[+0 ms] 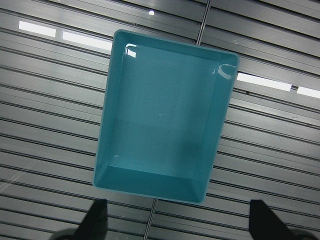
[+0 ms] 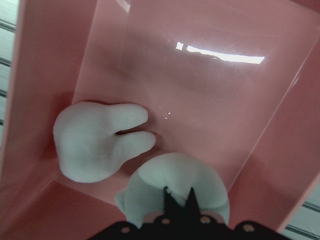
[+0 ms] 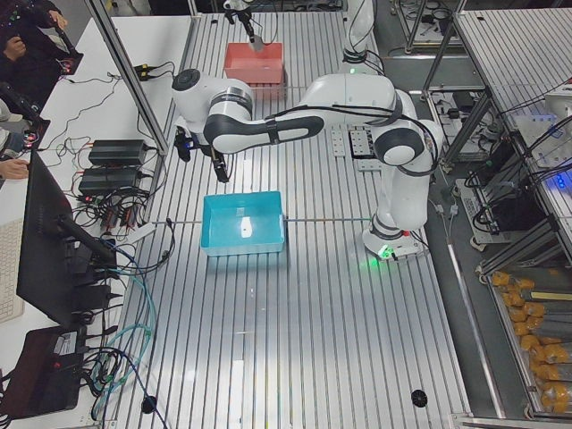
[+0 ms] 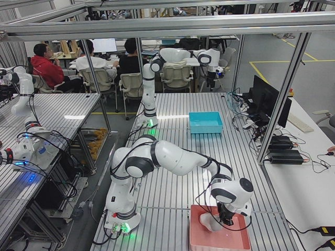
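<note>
A pink bin (image 4: pixel 238 240) (image 3: pixel 232 63) holds two white soft toys. The one with two long ears (image 2: pixel 90 140) lies on the bin floor; the rounder one (image 2: pixel 175 175) is pinched by my right gripper (image 4: pixel 224 219), and in the camera left view it appears raised at the bin's top. My left gripper hangs open above an empty teal bin (image 1: pixel 160 115) (image 3: pixel 241 223), nothing between its fingers.
The slatted metal table (image 3: pixel 313 340) is mostly clear around the teal bin. A monitor (image 3: pixel 49 232), power boxes and cables line one side. A frame post (image 4: pixel 277 120) stands beside the table.
</note>
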